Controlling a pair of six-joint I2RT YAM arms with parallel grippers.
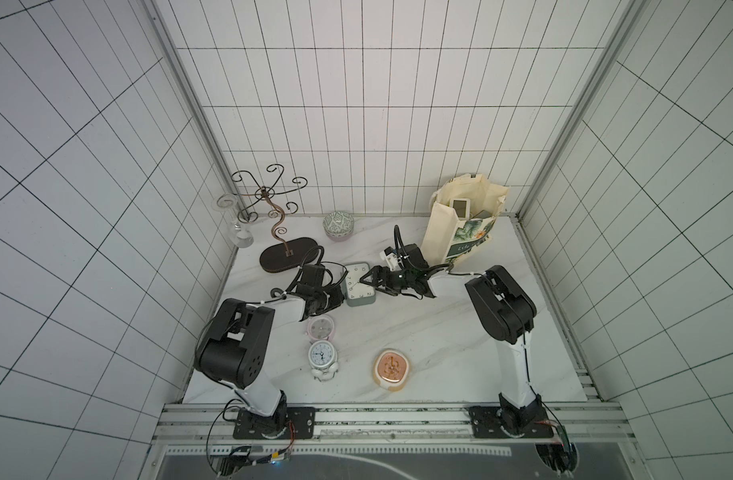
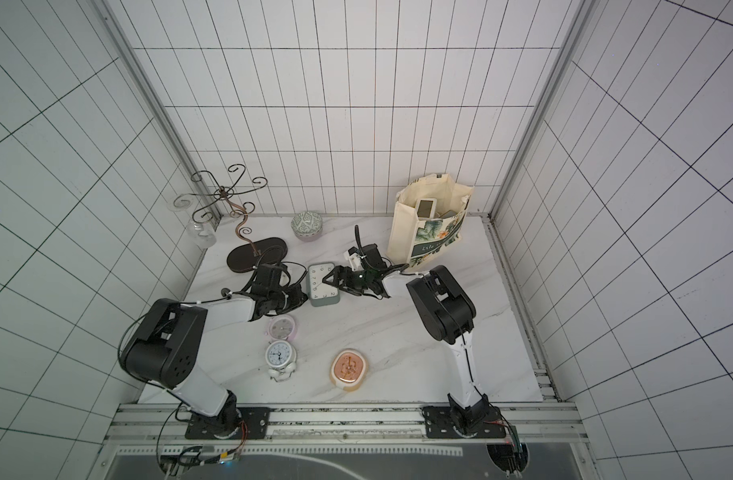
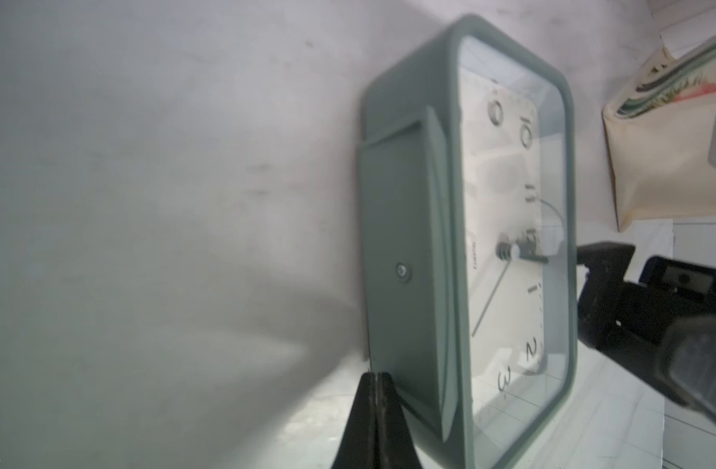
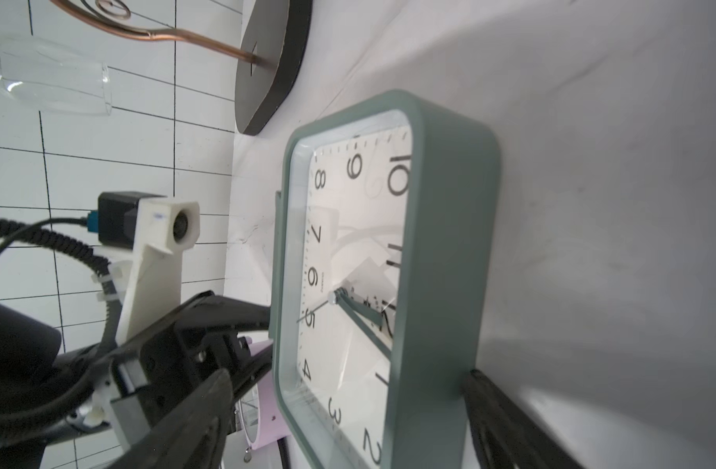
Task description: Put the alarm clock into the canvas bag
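A square sage-green alarm clock [image 1: 357, 281] with a white face lies on the table between my grippers. My left gripper is shut, its fingertips against the clock's back-side edge, nothing showing between them. My right gripper is part open, its fingers either side of the clock [image 4: 443, 258] at its lower end; whether they grip it I cannot tell. The cream canvas bag [image 1: 462, 224] stands at the back right with some items inside.
A scrollwork stand [image 1: 288, 254] and glass [image 1: 240, 233] are at back left, a small round patterned container [image 1: 338, 225] at back centre. Pink [image 1: 320, 327], white [image 1: 322, 360] and orange [image 1: 392, 368] clocks lie nearer the front. The right front is clear.
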